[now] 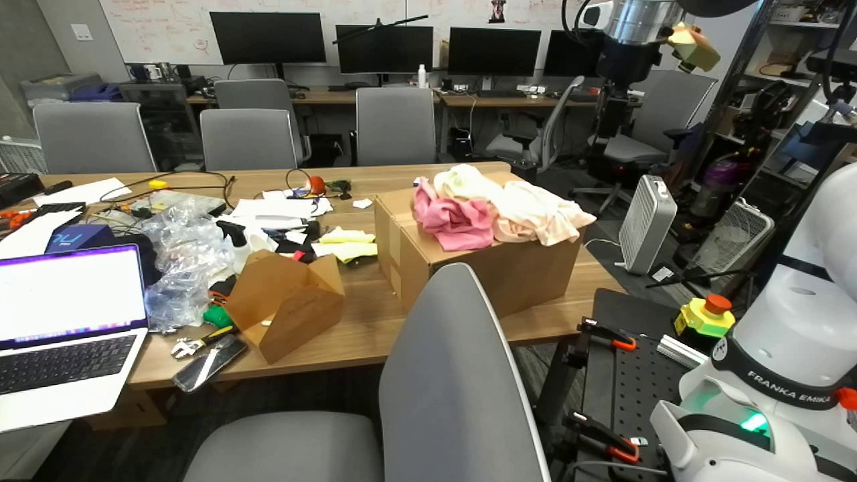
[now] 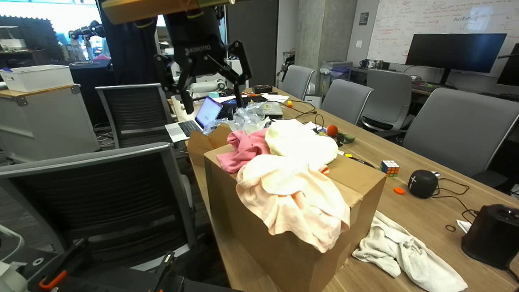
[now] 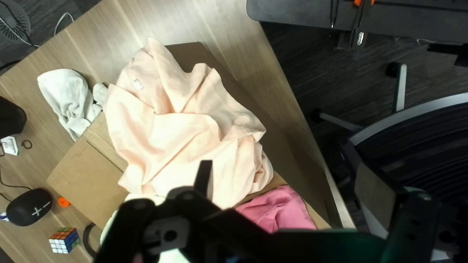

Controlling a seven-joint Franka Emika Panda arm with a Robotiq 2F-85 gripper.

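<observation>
Three crumpled cloths lie bunched together on top of a closed cardboard box (image 1: pixel 514 281). In exterior view 2 the peach cloth (image 2: pixel 292 194) drapes over the box's near edge, the pink cloth (image 2: pixel 244 148) sits at the left, and the cream cloth (image 2: pixel 301 141) lies behind. My gripper (image 2: pixel 213 108) hangs in the air above the box, its fingers spread wide with nothing between them. From the wrist, the peach cloth (image 3: pixel 175 127) fills the middle, while dark gripper parts cover some of the pink cloth (image 3: pixel 280 208) and most of the cream one.
A white cloth (image 2: pixel 408 253) lies on the table beside the box, near a black speaker (image 2: pixel 422 183) and a Rubik's cube (image 2: pixel 389 168). An open brown carton (image 1: pixel 285 305), a laptop (image 1: pixel 72 321) and clutter crowd the table's other end. A grey chair (image 1: pixel 462 377) stands against the table's front.
</observation>
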